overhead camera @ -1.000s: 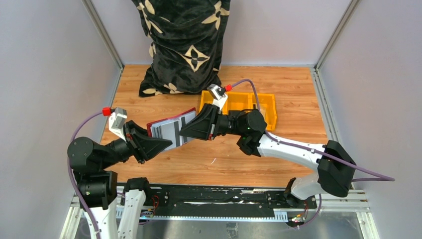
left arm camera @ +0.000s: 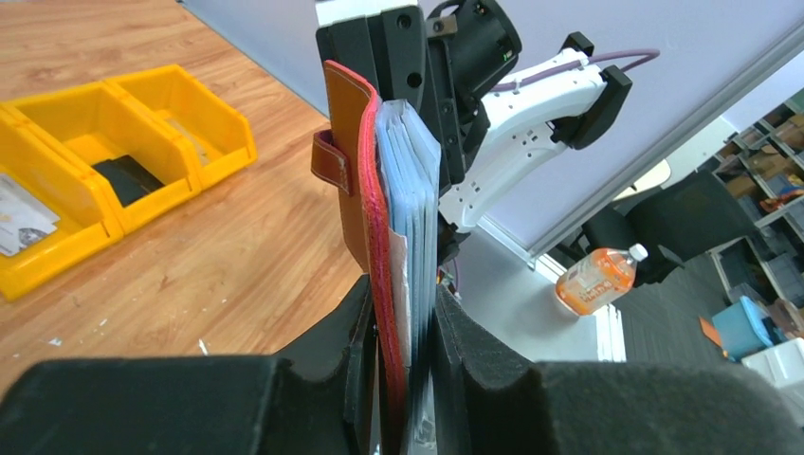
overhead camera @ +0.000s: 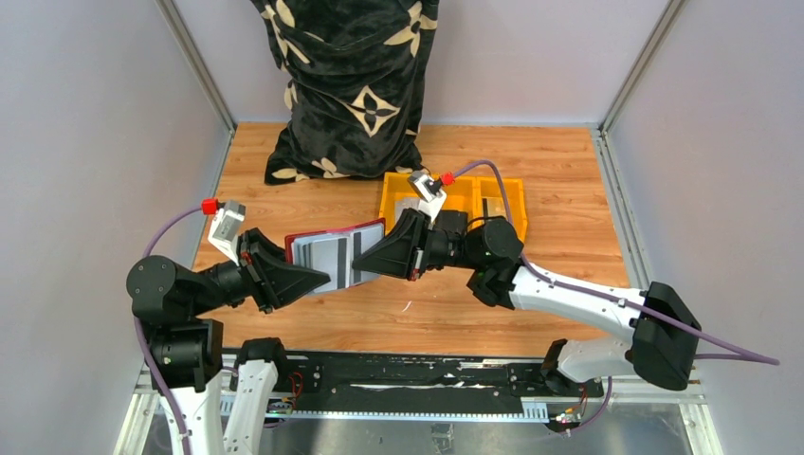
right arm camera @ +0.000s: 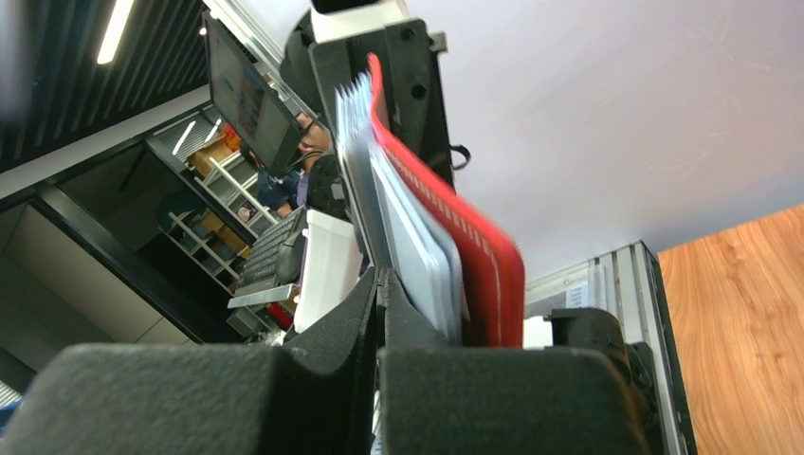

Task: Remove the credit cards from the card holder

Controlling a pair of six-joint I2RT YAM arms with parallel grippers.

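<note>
An open red-and-brown card holder [left arm camera: 351, 180] with a stack of clear sleeves and cards [left arm camera: 410, 190] is held upright above the table by my left gripper [overhead camera: 284, 284], which is shut on it. In the top view the holder's pale pages [overhead camera: 332, 256] face up between the two arms. My right gripper [overhead camera: 365, 261] is shut at the holder's right side; in the right wrist view its tips lie against the fanned sleeves [right arm camera: 417, 237]. I see nothing clearly between its fingers.
A yellow divided bin [overhead camera: 517, 204] with dark and pale items sits at the back right of the wooden table [overhead camera: 427, 322]. A dark patterned cloth [overhead camera: 341, 95] hangs at the back. The front table area is clear.
My right gripper and arm have shifted to the right and slightly toward the front. The holder's right side has moved a little the same way; my left gripper is nearly still.
</note>
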